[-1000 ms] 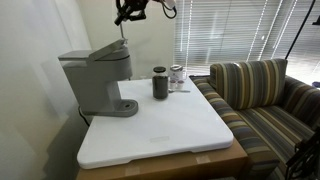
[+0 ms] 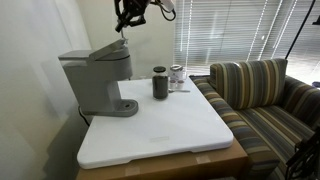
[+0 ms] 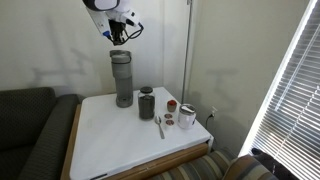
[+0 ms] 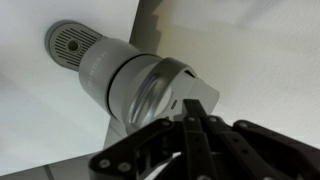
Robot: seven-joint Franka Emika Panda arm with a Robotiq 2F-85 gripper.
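A grey single-serve coffee maker [image 2: 97,85] stands upright at the left of the white table. Its lid [image 2: 108,49] slants upward in exterior view 1. My gripper is over the machine's top with its fingertips close together, and nothing shows between them. In exterior view 2, the gripper [image 3: 118,42] hangs just above the coffee maker [image 3: 123,80]. From the wrist, I look down on the curved silver handle [image 4: 152,92] and the round drip tray [image 4: 72,43]. Whether the fingertips touch the lid is hard to tell.
A dark jar [image 3: 146,103] with a lid stands on the table [image 3: 100,130], near a spoon [image 3: 160,128], a small red-topped container [image 3: 171,105] and a white canister [image 3: 187,117]. The table's front is clear. A striped sofa [image 2: 250,85] borders the right side.
The arm and gripper have shifted only slightly above the coffee maker. The machine and the tabletop items look unchanged.
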